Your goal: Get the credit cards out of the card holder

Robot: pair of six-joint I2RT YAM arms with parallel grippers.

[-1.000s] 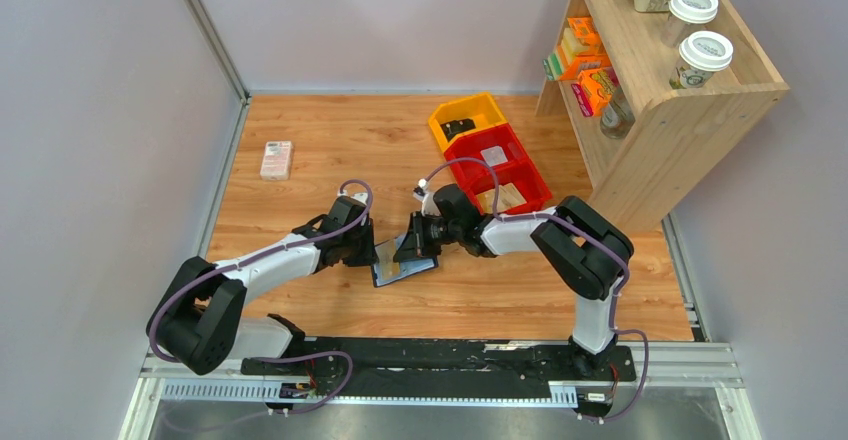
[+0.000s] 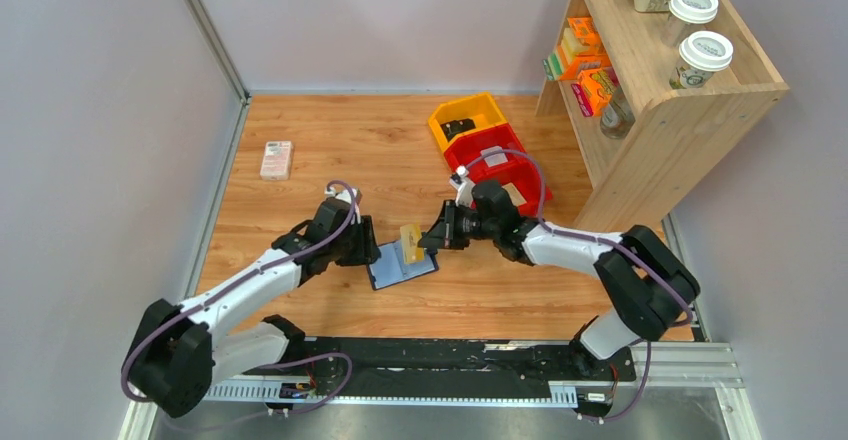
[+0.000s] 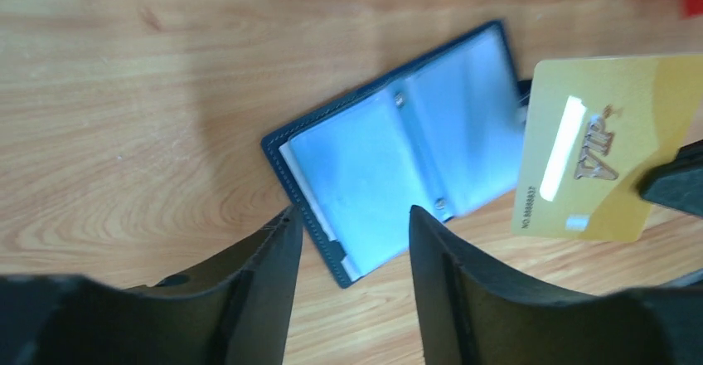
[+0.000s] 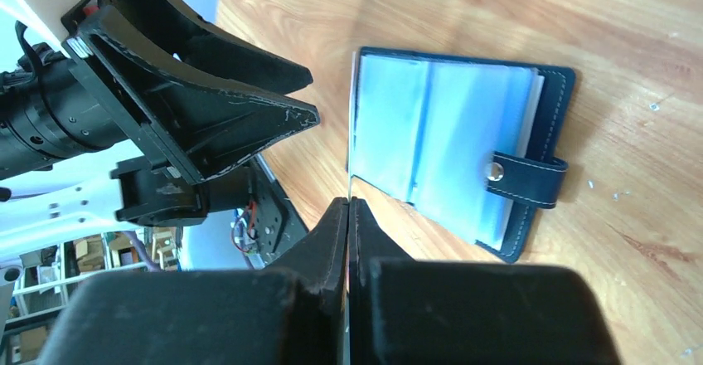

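The open card holder [image 2: 390,268], with blue sleeves and a dark cover, lies on the table [image 2: 320,140]. A gold card is held in my shut right gripper, above and right of the holder; in the right wrist view it appears edge-on as a thin line. My left gripper hangs at the holder's left end, fingers apart, with nothing between them. In the left wrist view the sleeves [image 3: 356,182] show no gold card in them.
Red [image 2: 520,170] and yellow [image 2: 480,105] bins stand behind on the right, beside a wooden shelf [image 2: 680,140]. A small pale box [image 2: 276,160] lies at the back left. The left rear table is clear except for the small pale box.
My right gripper has moved rightward with the gold card, away from the holder's middle. My left gripper has drawn slightly back to the left.
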